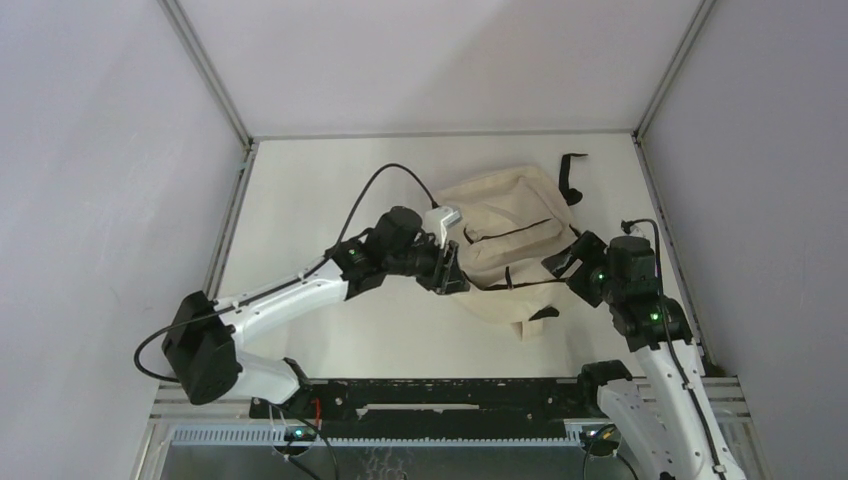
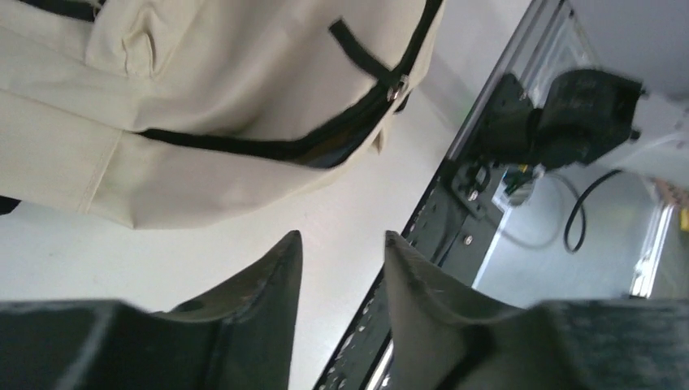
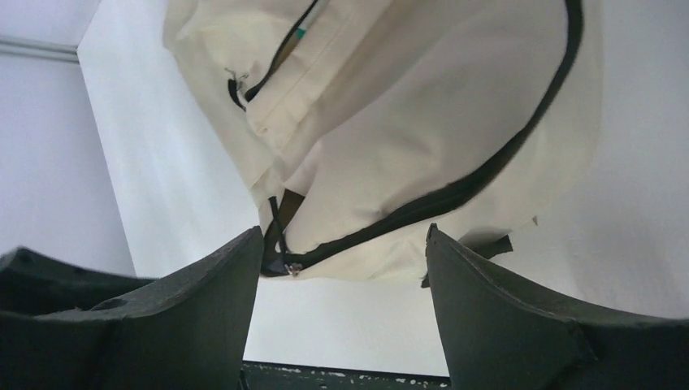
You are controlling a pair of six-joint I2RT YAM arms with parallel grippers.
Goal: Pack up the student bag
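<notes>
A cream fabric bag lies slumped on the white table, its black main zipper running along the near side. In the left wrist view the bag shows this zipper gaping slightly toward one end. My left gripper is part open at the bag's left near side, nothing between its fingers. At the bag's right near corner is my right gripper, open. Bare table and part of the zippered edge show beyond its fingers in the right wrist view, where the bag fills the upper middle. Whatever the bag contains is hidden.
A black strap extends from the bag's far right side. The left and near parts of the table are bare. Walls close in the sides and back, and a black rail runs along the front edge.
</notes>
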